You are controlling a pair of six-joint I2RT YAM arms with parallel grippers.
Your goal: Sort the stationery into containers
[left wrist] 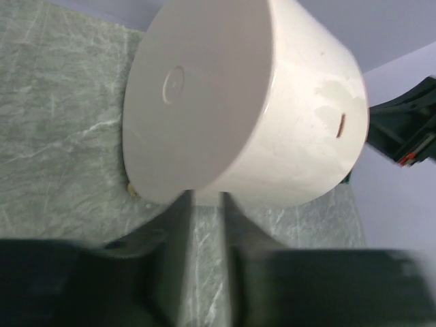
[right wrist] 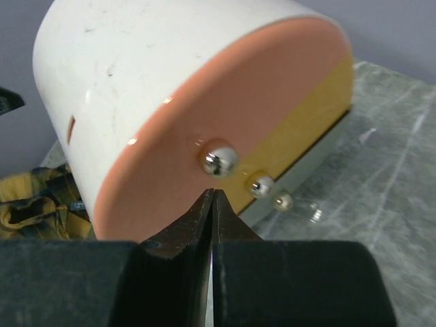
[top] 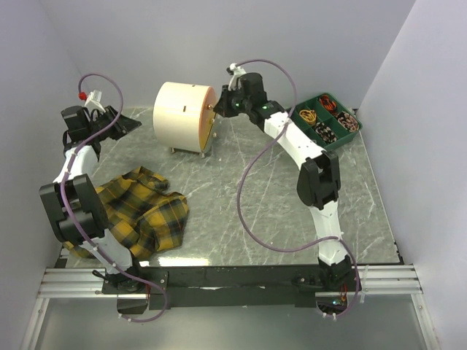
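Observation:
A white, drum-shaped cabinet stands on the table's far side. Its orange upper drawer front sits flush with the rim, over a yellow part; round silver knobs show on them. The drawer's contents are hidden. Just off this front, in the top view, is my right gripper; its fingers meet with nothing between them in the right wrist view. To the cabinet's left, clear of its rounded back, hovers my left gripper, fingers a little apart and empty.
A green divided tray with coiled cords stands at the far right, partly behind the right arm. A rumpled yellow-and-black checked cloth lies at front left. The table's middle and front right are bare.

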